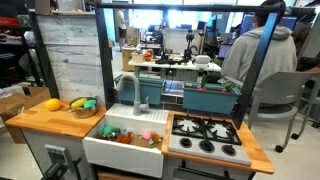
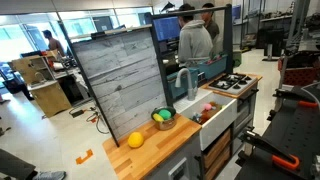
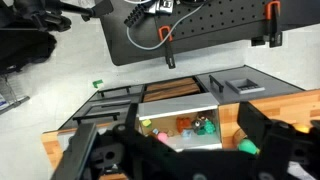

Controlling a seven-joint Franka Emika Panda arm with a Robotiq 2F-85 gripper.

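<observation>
My gripper stands open in the wrist view, with its dark fingers spread at the lower left and right and nothing held between them. Beyond it lies the toy kitchen, seen from above. The white sink holds several small coloured items, among them red, green and pink ones. A metal pot with green and yellow pieces rests on the wooden counter. Near it sits a yellow lemon-like fruit. On the other side of the sink is the stove top, apparently bare.
A grey faucet rises behind the sink. Blue-grey bins hang above the stove, and dark posts frame the unit. Drawers below the sink look shut. In front stands a black table with orange clamps and a cable.
</observation>
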